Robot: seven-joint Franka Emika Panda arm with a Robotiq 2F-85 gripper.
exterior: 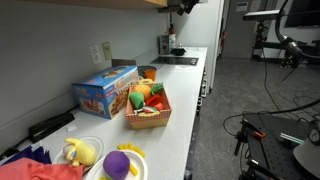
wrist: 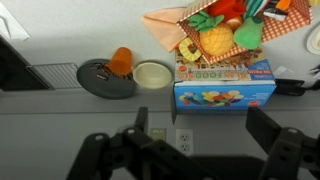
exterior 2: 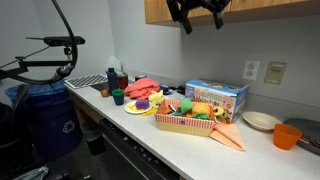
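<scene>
My gripper (exterior 2: 203, 24) hangs high above the counter in exterior view 2, fingers pointing down and spread apart. It is open, with nothing visible between its fingers, and touches none of the things below. A basket (exterior 2: 184, 125) with a checked lining holds toy vegetables and fruit, among them an orange round piece (wrist: 216, 41) and green ones. Behind the basket stands a blue picture box (exterior 2: 222, 97). The wrist view looks down on the box, with the dark fingers at the lower left and right.
Right of the box in exterior view 2 are a cream bowl (exterior 2: 262, 121), an orange cup (exterior 2: 287, 136) and a dark pan (exterior 2: 308, 139). A peach cloth (exterior 2: 228, 136) lies beside the basket. Plates with a yellow toy (exterior: 80, 151) and a purple one (exterior: 117, 164) sit nearer. The front counter is clear.
</scene>
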